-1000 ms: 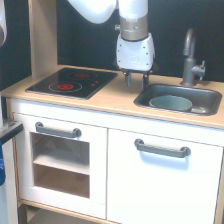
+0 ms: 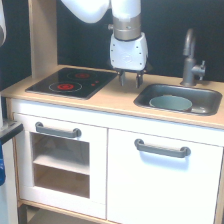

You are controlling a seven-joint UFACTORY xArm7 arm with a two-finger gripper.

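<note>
The white robot arm [image 2: 127, 28] reaches down from the top of the camera view. At its end my gripper [image 2: 130, 79] hangs over the wooden counter, between the cooktop and the sink. Its two dark fingers are spread apart, and nothing shows between them. To its left lies a black cooktop [image 2: 93, 88] with red-ringed burners. On the right, a greenish round bowl or pan [image 2: 171, 103] rests in the dark sink [image 2: 204, 101].
A dark faucet [image 2: 190, 62] rises behind the sink. Below the counter [image 2: 122, 99] are a left cabinet with a window door and handle [image 2: 58, 131], and a white right door with its handle [image 2: 163, 150]. Part of a white appliance shows at the left edge.
My gripper has shifted a little to the left, toward the cooktop. The bowl, the cabinet doors and the faucet look unmoved.
</note>
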